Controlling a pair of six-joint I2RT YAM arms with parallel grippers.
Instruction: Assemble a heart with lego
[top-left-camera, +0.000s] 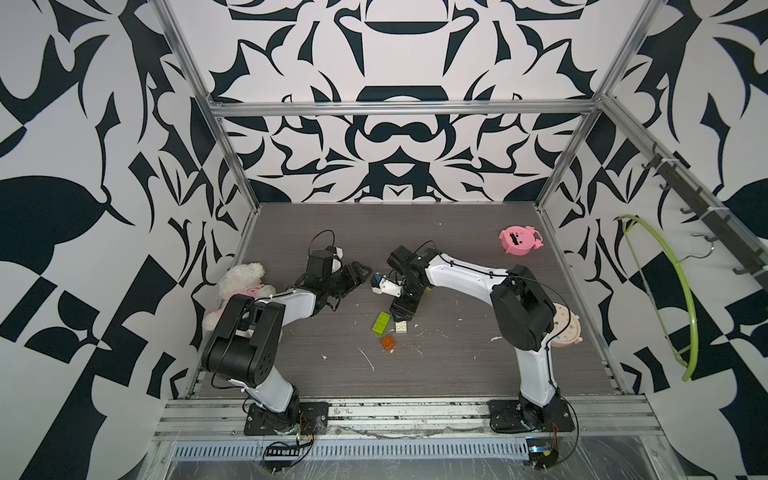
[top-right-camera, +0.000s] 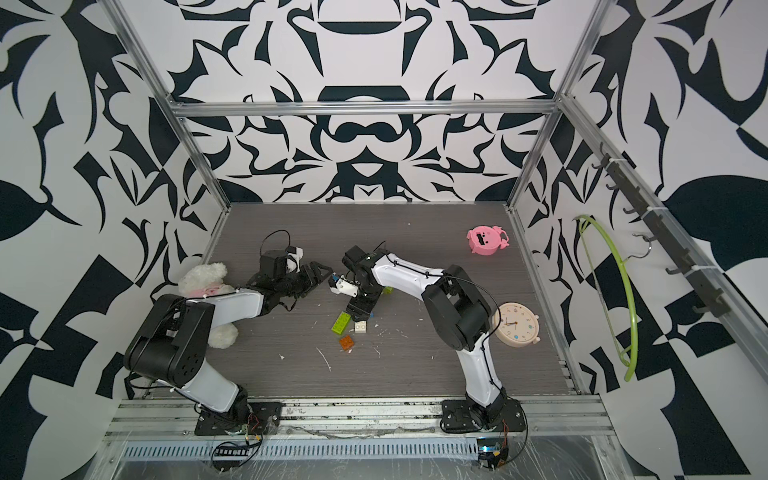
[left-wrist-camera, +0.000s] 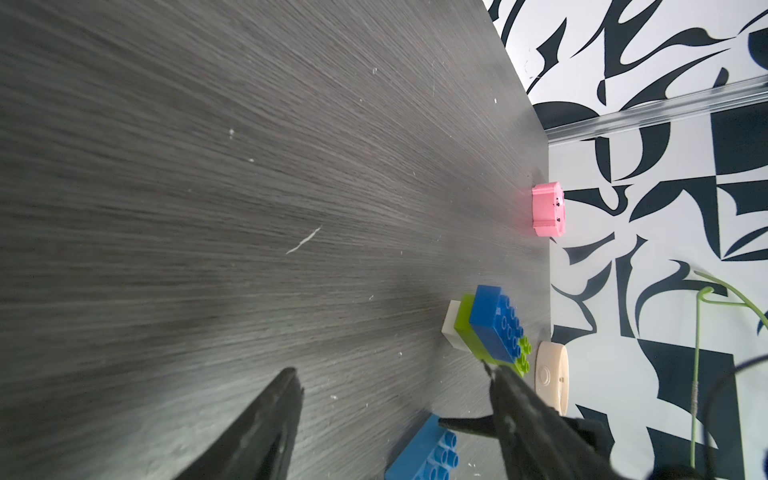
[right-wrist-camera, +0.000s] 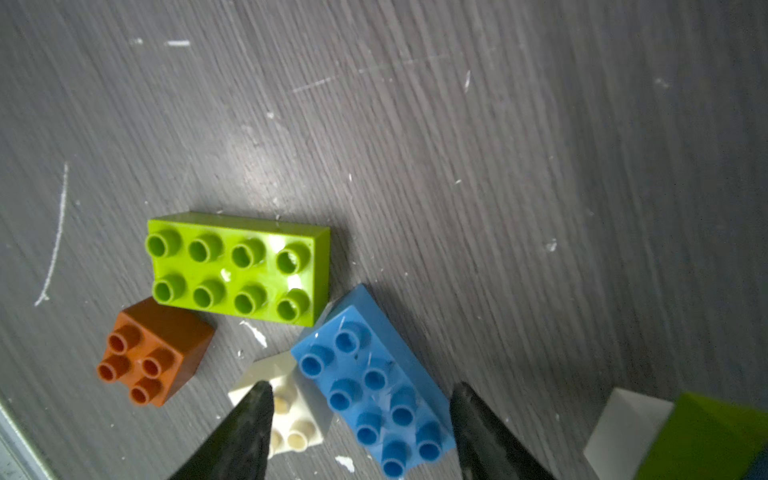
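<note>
Below my right gripper, which is open, a light-blue brick (right-wrist-camera: 385, 352) lies between the fingertips as seen in the right wrist view. A white brick (right-wrist-camera: 276, 392) touches its side, and a lime-green brick (right-wrist-camera: 240, 268) sits close by its upper end. The small orange brick (right-wrist-camera: 160, 344) lies further left. My left gripper is open and empty, back at the left over bare table. The joined stack stands apart: a blue brick (left-wrist-camera: 488, 324) on a green one (left-wrist-camera: 468, 328), which is on a white one (left-wrist-camera: 450, 320).
A teddy (top-left-camera: 238, 280) sits at the left edge behind the left arm. At the right are a pink toy (top-left-camera: 521, 239) and a round clock (top-right-camera: 514, 324). The table's back and front right are clear.
</note>
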